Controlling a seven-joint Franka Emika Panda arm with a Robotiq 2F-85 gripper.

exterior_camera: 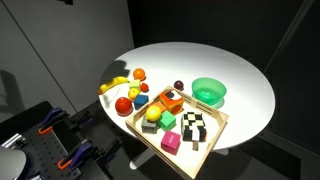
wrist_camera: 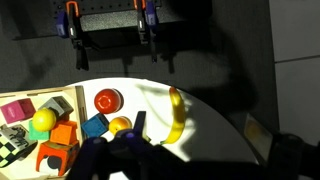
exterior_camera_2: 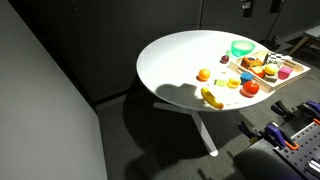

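My gripper hangs high above the table, its two dark fingers wide apart at the lower edge of the wrist view with nothing held. In exterior view 2 the gripper [exterior_camera_2: 262, 8] shows only as a shadow on the table by the banana. A yellow banana [wrist_camera: 177, 115] lies near the table's edge, beside a red round fruit [wrist_camera: 107, 101] and a blue block [wrist_camera: 95, 126]. A wooden tray [exterior_camera: 187, 166] holds several items: a yellow fruit [exterior_camera: 153, 113], a green block [exterior_camera: 167, 121], a pink block [exterior_camera: 171, 142], an orange block and a checkered block [exterior_camera: 193, 126].
A green bowl [exterior_camera: 209, 92] stands behind the tray. An orange [exterior_camera: 139, 74] and a dark round fruit [exterior_camera: 179, 84] rest farther back on the white round table [exterior_camera: 180, 58]. Much of the table's far side is free. The tray overhangs the near edge.
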